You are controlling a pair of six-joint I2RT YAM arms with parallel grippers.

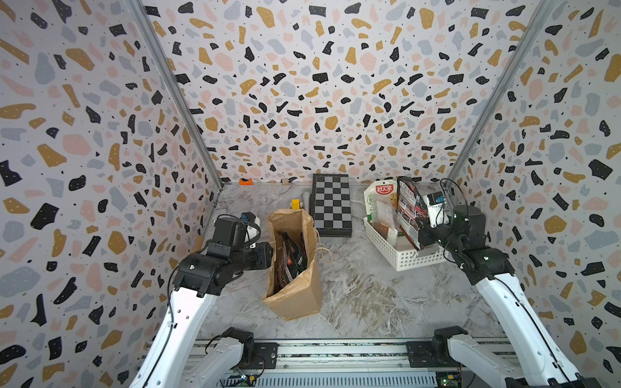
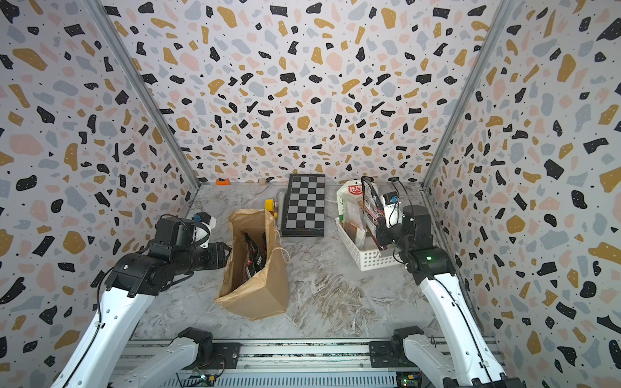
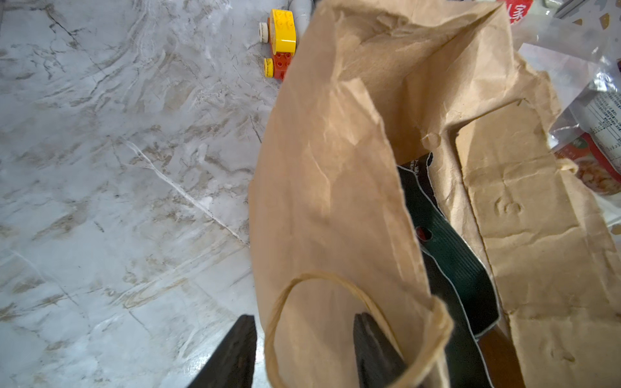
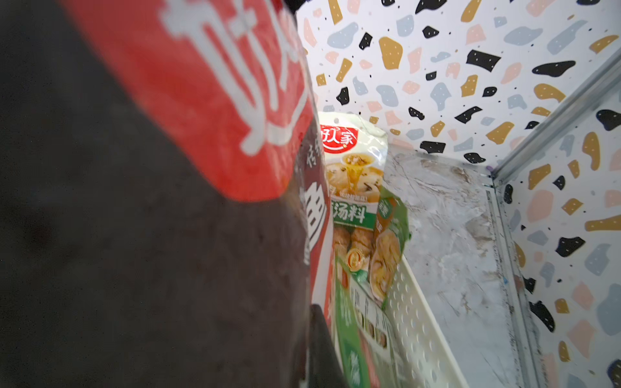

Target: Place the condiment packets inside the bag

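Note:
The open brown paper bag [image 1: 304, 291] stands left of centre, dark packets [image 1: 292, 255] inside. My left gripper is open over the bag's left side, behind a handle loop. At the right, the white perforated basket [image 1: 417, 260] holds a green-and-white packet [image 4: 355, 174] and a clear pouch [image 1: 385, 220]. My right gripper is shut on a dark red-and-black packet [image 1: 412, 207], which stands upright out of the basket and fills much of the right wrist view.
A checkerboard [image 1: 331, 200] lies at the back centre, beside a yellow toy [image 3: 282, 32]. An orange object [image 1: 245, 181] sits at the back left. The front centre of the marble table is clear.

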